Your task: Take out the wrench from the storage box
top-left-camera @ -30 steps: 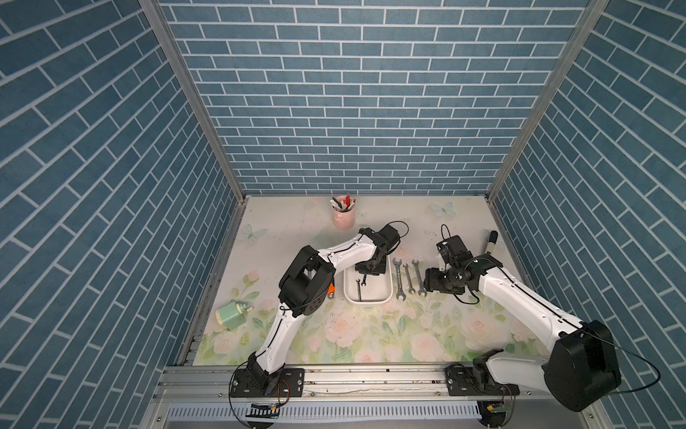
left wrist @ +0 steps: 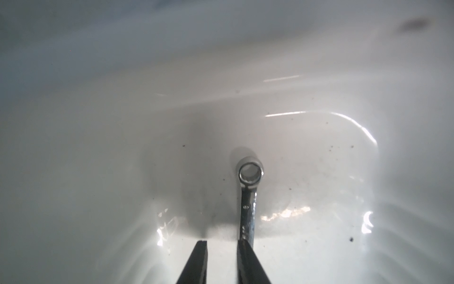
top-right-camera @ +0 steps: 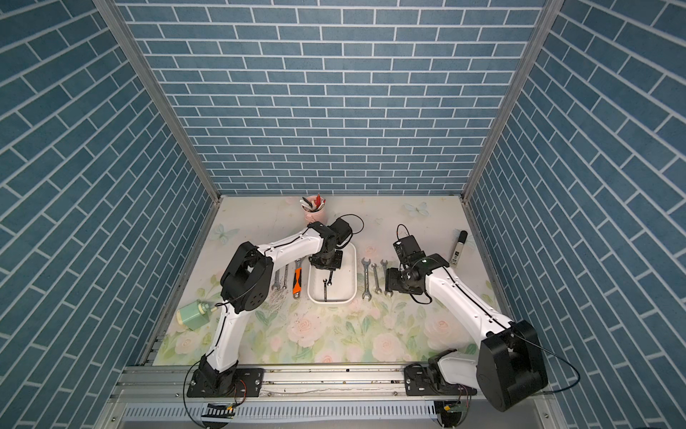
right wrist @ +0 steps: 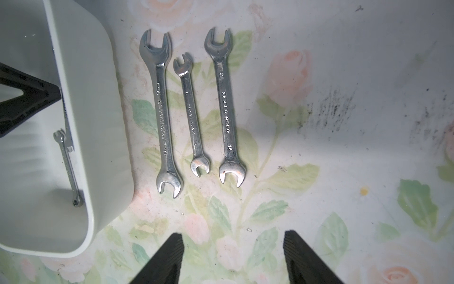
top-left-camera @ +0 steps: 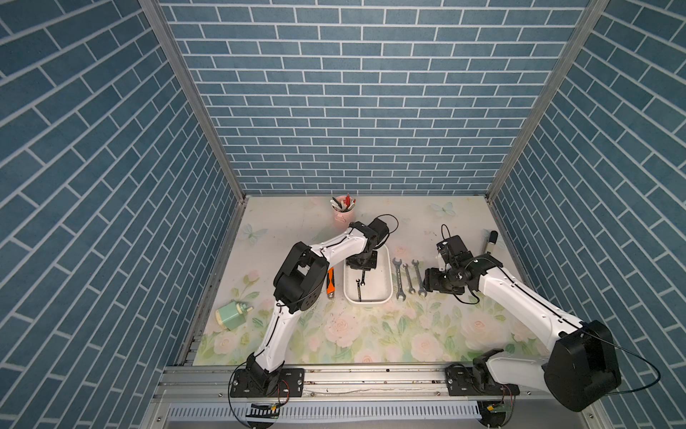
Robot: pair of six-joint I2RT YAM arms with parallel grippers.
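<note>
The white storage box point(top-left-camera: 377, 294) sits mid-table with two wrenches inside, a short one point(top-left-camera: 358, 289) and another point(top-left-camera: 363, 276) beside it. My left gripper is inside the box, part open, its fingertips at the shaft of a ring-ended wrench point(left wrist: 248, 203); whether it touches the wrench I cannot tell. My right gripper stands open over the table to the right of the box, nothing between its fingers.
Three wrenches point(right wrist: 160, 118) lie right of the box, an orange-handled tool point(top-right-camera: 297, 279) to its left. A pink cup of pens point(top-left-camera: 343, 214) stands behind, a green bottle point(top-left-camera: 232, 314) front left, a marker point(top-right-camera: 459, 246) at right.
The left gripper has moved a little left and toward the back within the box area. The right arm has not moved.
</note>
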